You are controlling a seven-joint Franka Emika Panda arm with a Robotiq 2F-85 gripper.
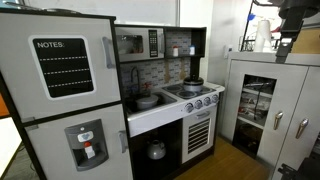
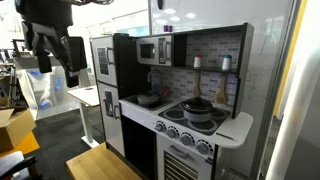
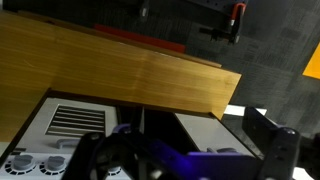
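My gripper is open, its dark fingers spread apart at the bottom of the wrist view with no object held between them. In exterior view 1 only part of the dark arm [image 1: 290, 28] shows at the top right, high above the floor. A toy kitchen stands before me. On its stove sits a dark pot [image 2: 198, 109] with a lid. A pan [image 1: 147, 101] rests at the sink, and a metal kettle [image 1: 157, 150] stands in the open space below the counter.
A white fridge unit [image 1: 85, 148] stands left of the counter. Small containers [image 2: 226, 62] sit on the upper shelf. A grey cabinet [image 1: 250, 75] stands to the right. Below the gripper runs a wooden surface [image 3: 140, 75]. Free counter shows right of the stove.
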